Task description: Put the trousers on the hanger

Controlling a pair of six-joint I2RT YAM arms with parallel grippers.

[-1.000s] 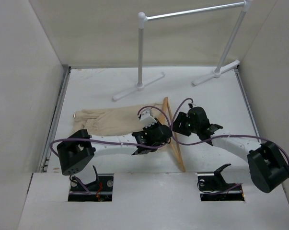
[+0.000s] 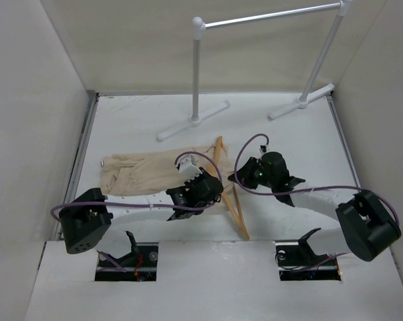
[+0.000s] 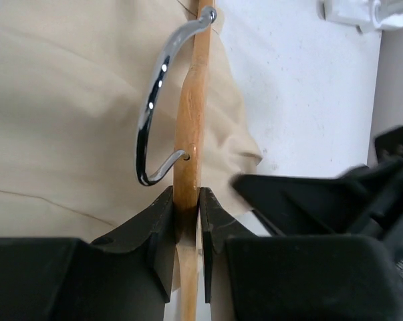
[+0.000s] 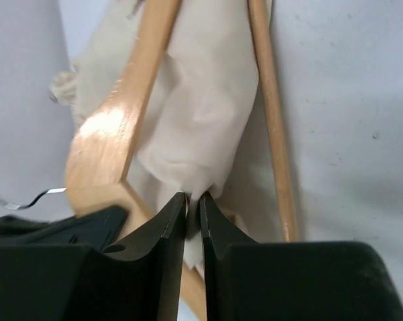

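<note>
Beige trousers (image 2: 151, 170) lie spread on the white table, their right end reaching in around the wooden hanger (image 2: 235, 215). My left gripper is shut on the hanger's wooden neck area, just below its metal hook (image 3: 151, 114). In the right wrist view, my right gripper is shut on a pinched fold of the trousers (image 4: 204, 114). That fold lies between the hanger's broad wooden arm (image 4: 117, 134) and its thin bar (image 4: 273, 120). From above, the arms hide much of the hanger's middle.
A white rack (image 2: 196, 80) with a raised crossbar stands behind, its feet on the table. Grey walls close in both sides. Free table surface shows at the back right and front centre.
The left gripper and hanger have shifted left, bringing the hanger further over the trousers' end. My right gripper has moved slightly left, close to the hanger's bar.
</note>
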